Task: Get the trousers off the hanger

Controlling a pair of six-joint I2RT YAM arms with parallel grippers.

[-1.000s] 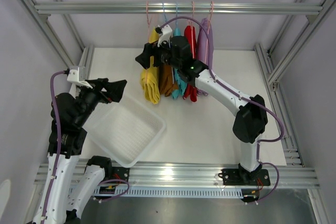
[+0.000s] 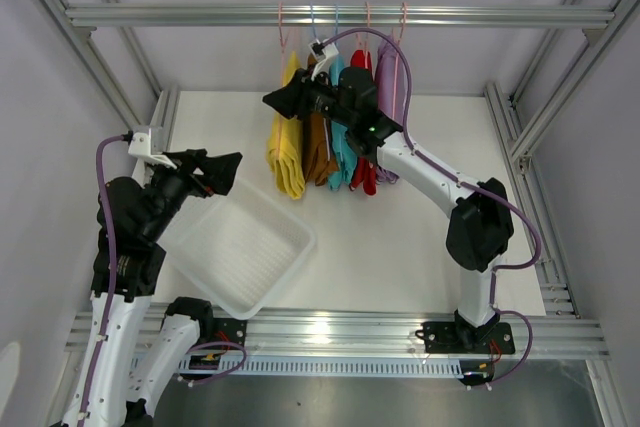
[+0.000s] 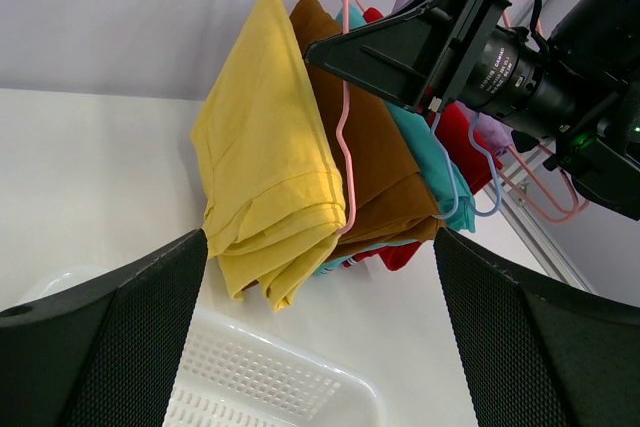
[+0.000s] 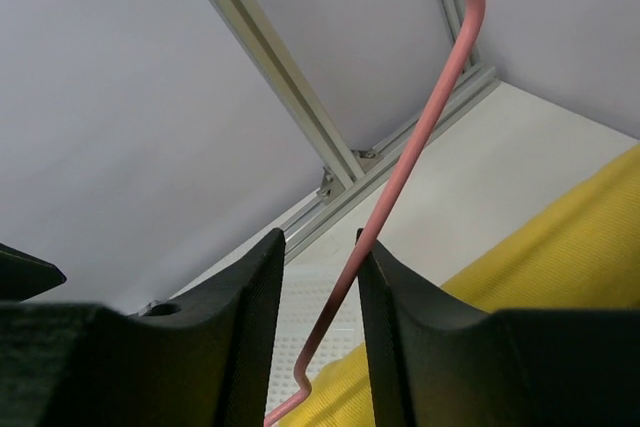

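Folded trousers hang from hangers on the rail point(image 2: 200, 15): yellow point(image 3: 260, 137), brown point(image 3: 380, 157), teal, red and purple. At the yellow pair, my right gripper is part open around a pink hanger point(image 4: 410, 157), whose rod runs between the fingertips; whether it grips the rod is unclear. In the left wrist view this gripper is at the upper part of that hanger, in front of the yellow and brown pairs. My left gripper point(image 2: 215, 172) stands open at the left, above the white tray, holding nothing.
The white plastic tray point(image 2: 300, 237) lies empty on the left of the white floor. The floor right of it is clear below the right arm. Aluminium frame bars and side walls bound the space.
My right gripper and wrist have shifted slightly right and changed angle at the yellow trousers' hanger. The left arm looks unmoved.
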